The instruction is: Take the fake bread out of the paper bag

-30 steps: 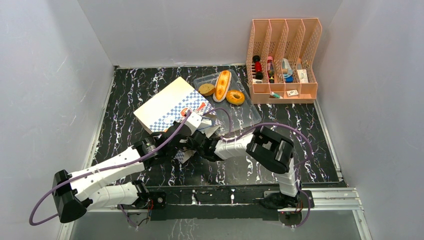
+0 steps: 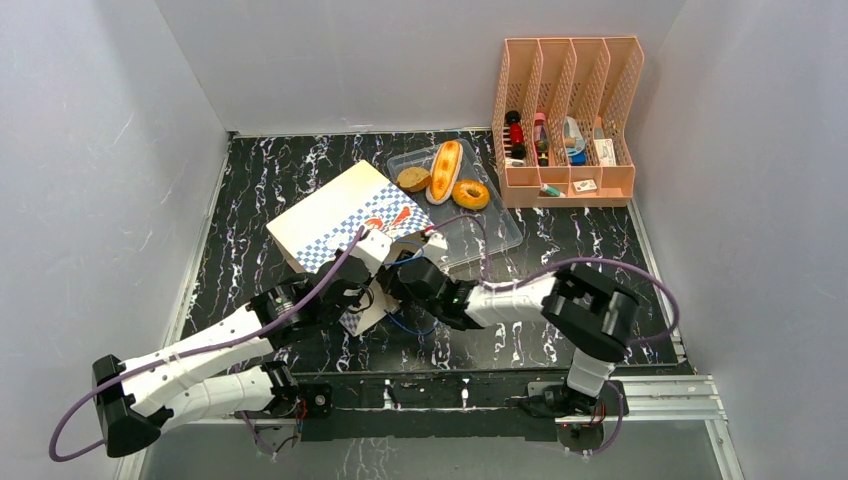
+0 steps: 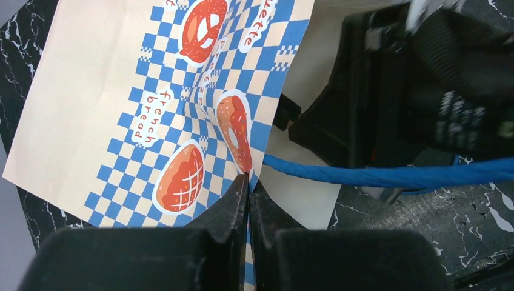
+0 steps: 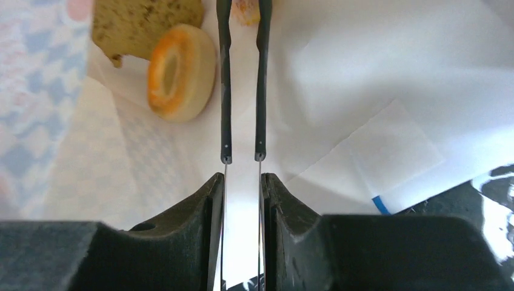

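The paper bag [image 2: 340, 212], checked blue and white with bread pictures, lies at the left of the table. My left gripper is shut on its edge, holding the mouth raised. Reaching into the mouth from the right is my right gripper, holding tongs with their long thin arms [image 4: 226, 97] parted. A ring-shaped bread [image 4: 182, 73] and a brown piece [image 4: 145, 27] lie inside to the left of the tongs. An orange-brown bread piece [image 4: 245, 11] shows between them at the top; whether they touch it cannot be told.
Behind the arms, a clear tray [image 2: 500, 237] bears a long loaf [image 2: 444, 172], a round bread [image 2: 470, 194] and a brown slice [image 2: 413, 179]. An orange divided rack [image 2: 570, 183] with small items stands at the back right. Bare table lies to the right.
My left gripper has shifted slightly toward the front and left, my right gripper up and to the right, the right arm's elbow swinging right and frontward. The bag's raised mouth has changed shape; the breads on the tray have not moved.
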